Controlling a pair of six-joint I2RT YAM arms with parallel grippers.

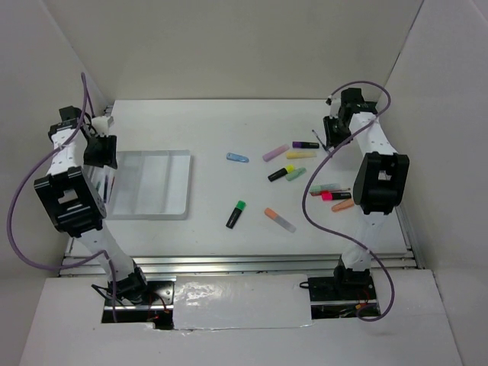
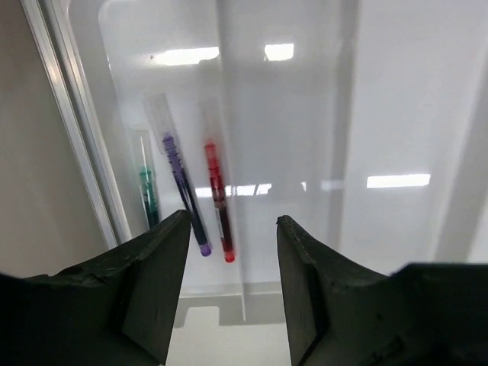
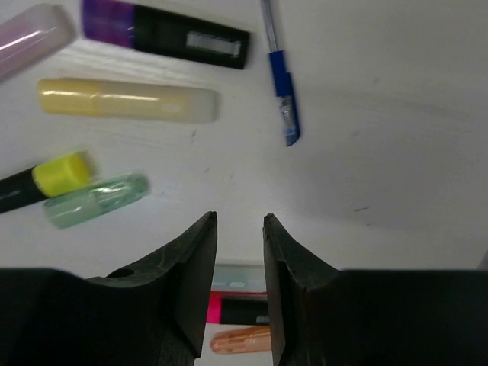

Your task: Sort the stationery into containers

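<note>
My left gripper hangs open above the left compartment of the white divided tray (image 1: 167, 185), which holds green (image 2: 149, 194), purple (image 2: 183, 191) and red (image 2: 217, 194) pens; nothing shows between its fingers. My right gripper is part open and empty, over the loose stationery at right: a blue pen (image 3: 284, 91), purple-black marker (image 3: 175, 34), yellow highlighter (image 3: 126, 99), pink one (image 3: 27, 38), yellow-black one (image 3: 57, 177), green one (image 3: 95, 202), red-black marker (image 3: 240, 309) and orange one (image 3: 240, 341).
A green-black marker (image 1: 235, 216), an orange highlighter (image 1: 280, 220) and a light blue item (image 1: 237, 158) lie on the middle of the table. The back middle is clear. Walls border the table left, right and behind; purple cables loop over both arms.
</note>
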